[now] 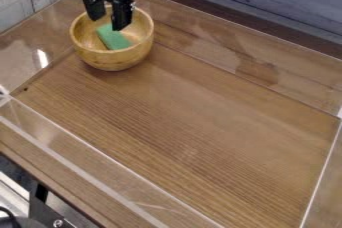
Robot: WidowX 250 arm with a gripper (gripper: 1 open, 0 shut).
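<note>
A tan round bowl (112, 58) sits at the upper left of the wooden table. Inside it lies a green block (115, 40). My dark gripper (108, 18) reaches from the top edge over the bowl, just above and behind the block; whether its fingers are open or shut is too small to tell.
The wooden table (201, 132) is bare to the right and in front of the bowl. A wall runs along the top edge, and a paler strip of surface lies along the left side.
</note>
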